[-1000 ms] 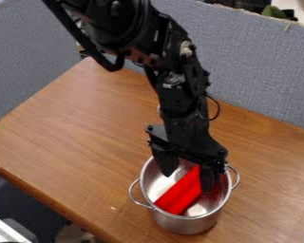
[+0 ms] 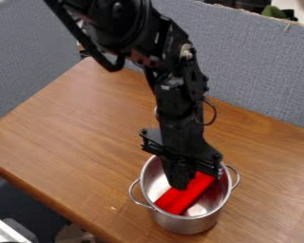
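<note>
A steel pot (image 2: 155, 199) with two side handles sits on the wooden table near its front right. Inside it lie red objects (image 2: 184, 197), elongated and side by side. My black gripper (image 2: 190, 178) reaches down into the pot from above, its tips at the upper part of the red objects. It looks closed, though its fingertips are dark and partly hidden, and I see nothing clearly held between them.
The wooden table (image 2: 72, 123) is clear to the left and behind the pot. Grey padded panels (image 2: 256, 76) border it at the back and left.
Over the last second my gripper's fingers have drawn together over the red objects, and the gripper has shifted slightly left. The pot has stayed in place.
</note>
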